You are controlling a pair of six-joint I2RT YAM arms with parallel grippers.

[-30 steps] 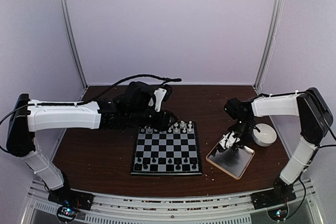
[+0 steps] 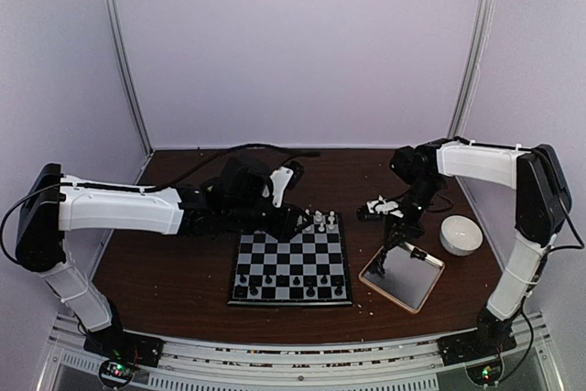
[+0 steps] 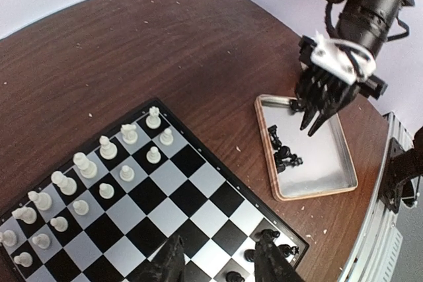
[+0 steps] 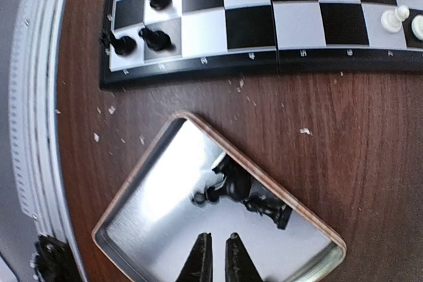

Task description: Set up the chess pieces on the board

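White pieces stand in two rows along one side of the chessboard. Several black pieces occupy squares at the near side. More black pieces lie on their sides in a tray; a dark cluster rests against its copper-coloured edge. Above the board's far part hangs my left gripper, open and empty. My right gripper is over the tray in its wrist view. Its fingertips stand a narrow gap apart, and no piece shows clearly between them.
A white bowl sits right of the tray, close to the right arm. Bare table separates board and tray. The board's middle squares are empty where visible; my left arm covers part of the far side.
My right gripper has lifted and moved back from the tray, uncovering dark pieces there. The left arm has shifted slightly, its gripper still above the board's far part.
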